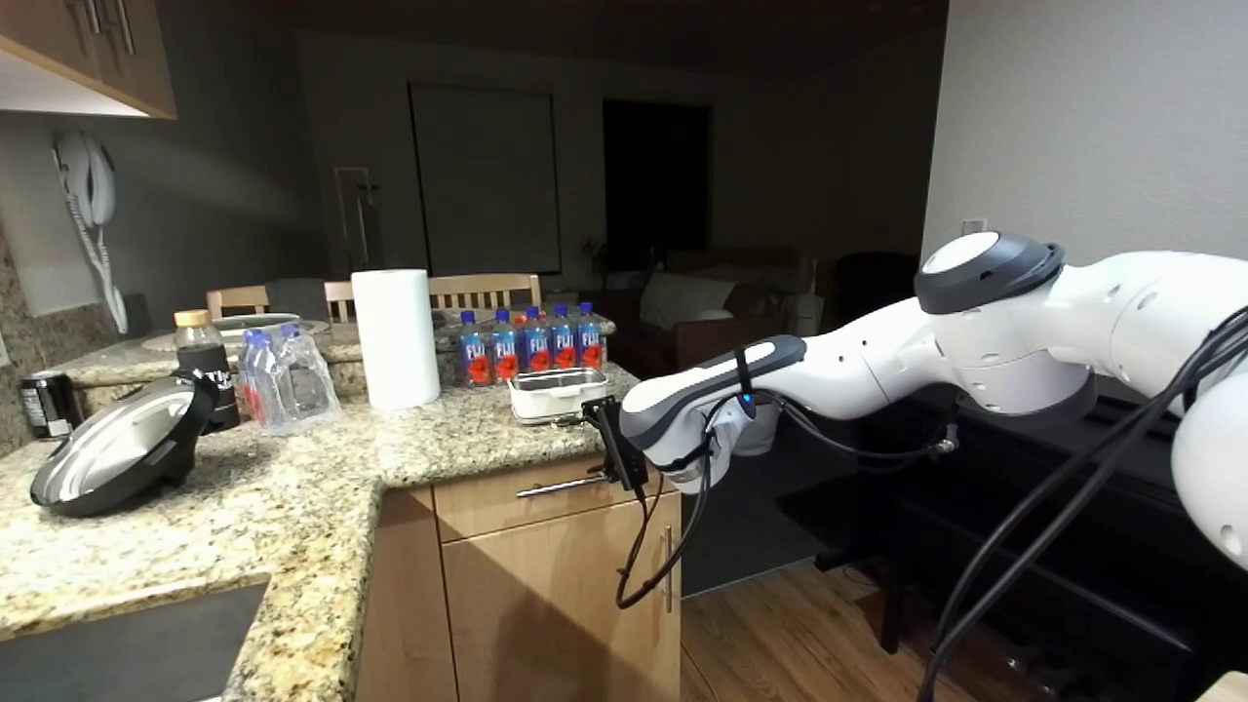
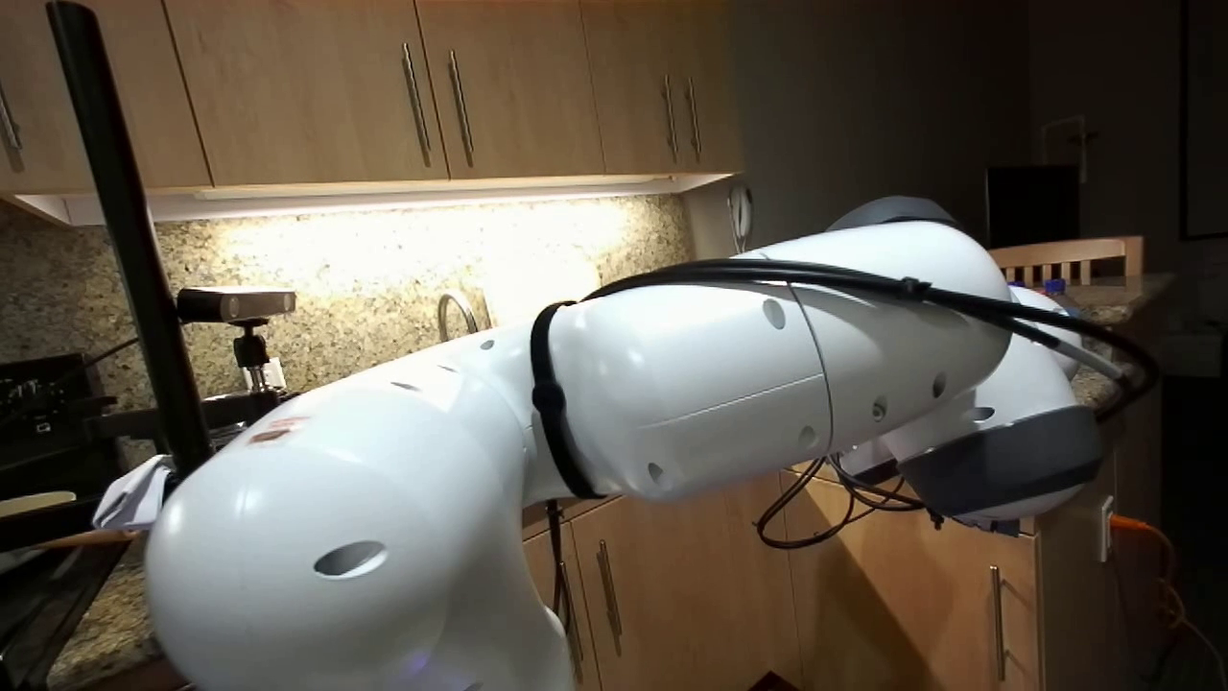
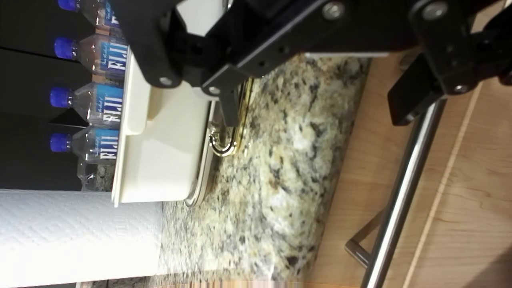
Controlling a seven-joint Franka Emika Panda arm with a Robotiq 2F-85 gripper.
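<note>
In the wrist view my gripper stands open, its fingers wide apart with only countertop and cabinet front showing between them. One black finger (image 3: pixel 230 108) overlaps the edge of a white rectangular container (image 3: pixel 163 168), by a gold-coloured metal loop; whether they touch I cannot tell. The other finger (image 3: pixel 413 93) is in front of the cabinet, by the end of a drawer's metal bar handle (image 3: pixel 401 192). From exterior view 1, the gripper (image 1: pixel 616 445) is at the counter's front edge, right of the container (image 1: pixel 550 400). The arm blocks the gripper in exterior view 2.
Behind the container stand several Fiji water bottles (image 1: pixel 534 345), with a paper towel roll (image 1: pixel 395 339) to their left. Farther left are wrapped bottles (image 1: pixel 287 380), a dark bottle (image 1: pixel 205 369) and a tilted black-rimmed lid (image 1: pixel 123 445). Bare countertop (image 1: pixel 433 450) lies in front of the roll.
</note>
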